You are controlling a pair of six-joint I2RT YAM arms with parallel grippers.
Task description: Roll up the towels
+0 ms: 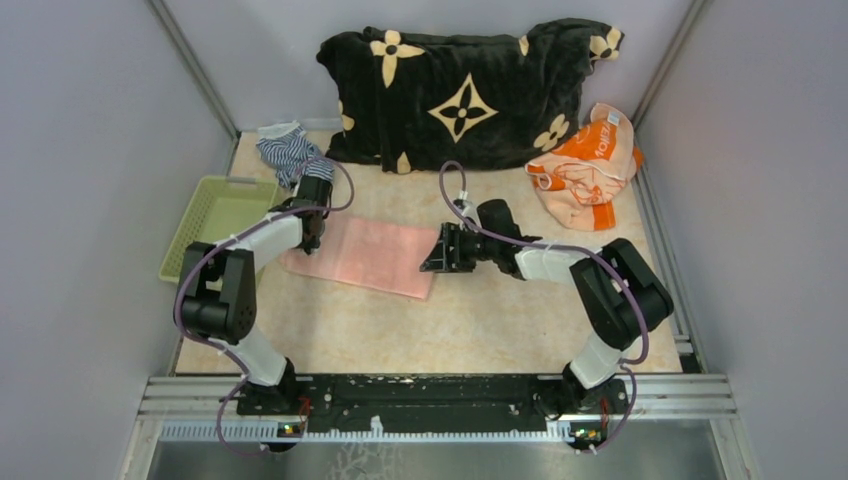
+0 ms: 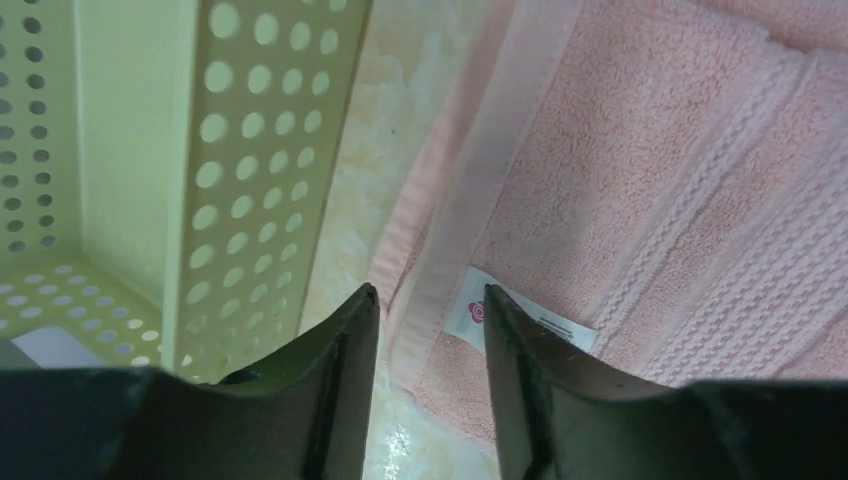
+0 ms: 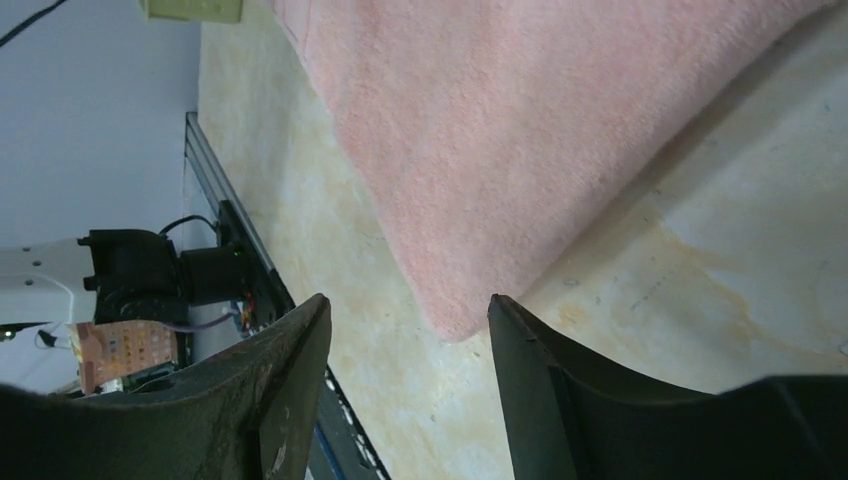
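A pink towel [image 1: 375, 258] lies as a long flat strip across the middle left of the table. At its left end my left gripper [image 1: 313, 246] stands open, its fingertips apart over the hem [image 2: 436, 270], near a small white tag [image 2: 520, 315]. Whether those fingers touch the cloth is hard to tell. At the opposite end, my right gripper [image 1: 432, 262] is open, with the towel's corner [image 3: 458, 310] showing between and beyond its fingers. No cloth is pinched there.
A green perforated basket [image 1: 205, 225] stands close to the left gripper. Behind lie a striped cloth [image 1: 288, 155], a large black patterned cushion [image 1: 460, 100] and an orange towel [image 1: 590, 165]. The table's front and right are clear.
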